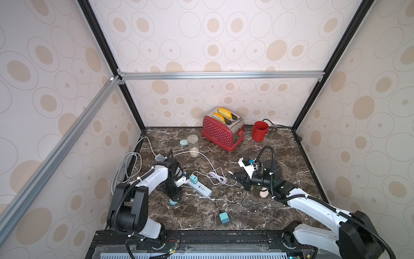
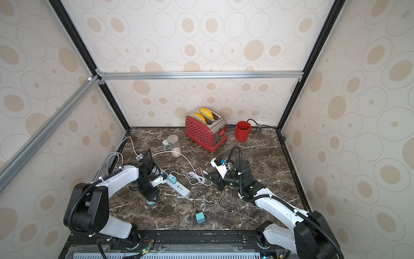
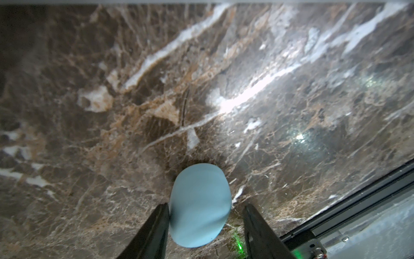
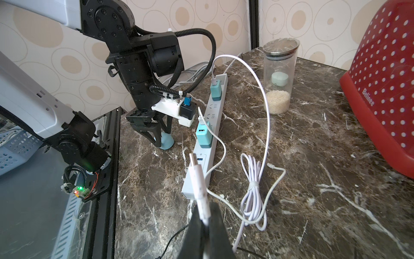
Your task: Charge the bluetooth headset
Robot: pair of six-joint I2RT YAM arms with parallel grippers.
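Observation:
A pale blue rounded case (image 3: 199, 205), likely the headset, lies on the table between the fingers of my left gripper, which is part open around it, the left finger at its side. My right gripper is shut on a white cable plug (image 4: 197, 177), pointing at the power strip (image 1: 202, 190). Teal chargers (image 4: 203, 133) sit in the strip, with white cables running from them and a coiled white cable (image 4: 252, 194) beside it.
A red toaster (image 1: 220, 131), a red mug (image 1: 260, 131) and a clear jar (image 4: 280, 101) stand at the back. A teal box (image 1: 224, 218) with a black cable lies near the front edge.

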